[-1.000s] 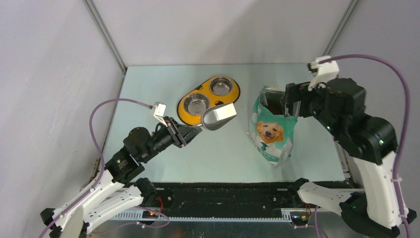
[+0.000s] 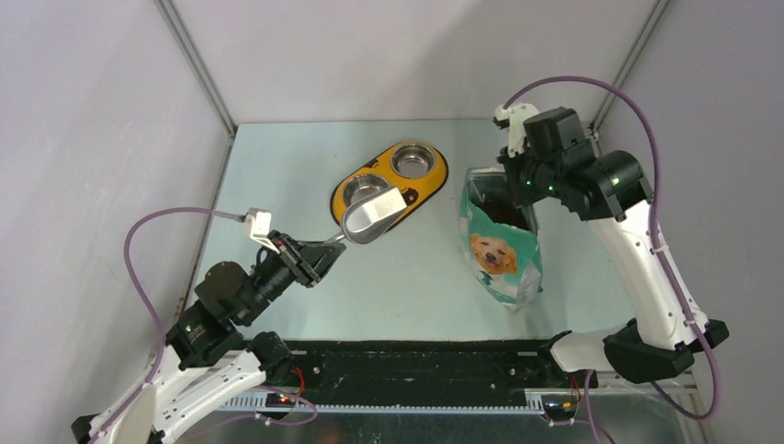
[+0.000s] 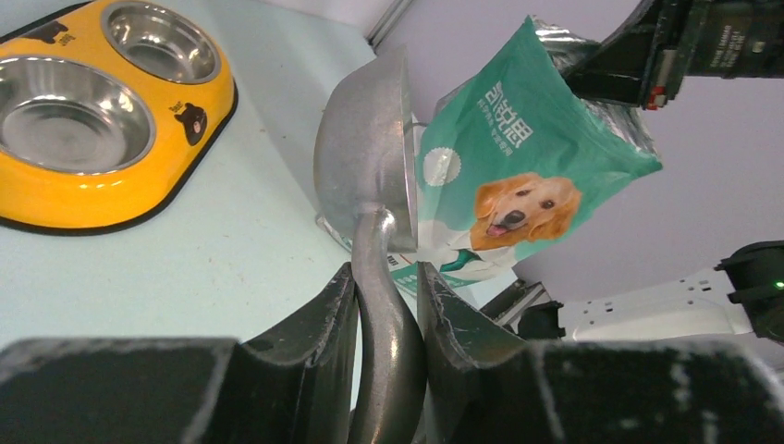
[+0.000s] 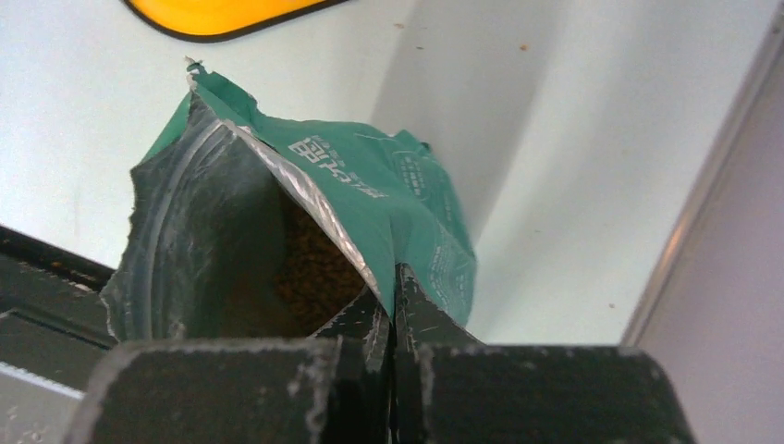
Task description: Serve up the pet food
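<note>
A green and white pet food bag point(image 2: 500, 252) with a dog's face stands open-topped on the right of the table. Brown kibble point(image 4: 319, 273) shows inside it in the right wrist view. My right gripper is shut on the bag's rim, with green film pinched between the fingertips. A metal scoop point(image 3: 365, 157) is held by its handle in my left gripper, which is shut on it. In the top view the scoop point(image 2: 372, 216) hangs empty by the near bowl of the yellow double-bowl feeder point(image 2: 427, 191). Both steel bowls point(image 2: 412, 161) look empty.
The table point(image 2: 398, 296) is bare between the left arm and the bag. Walls close off the back and both sides. A dark rail point(image 2: 416, 375) runs along the front edge.
My right gripper, closed on the bag's rim, moved down and shifted a little back and left; the bag's top leans left with it. The left arm drew the scoop back to the left.
</note>
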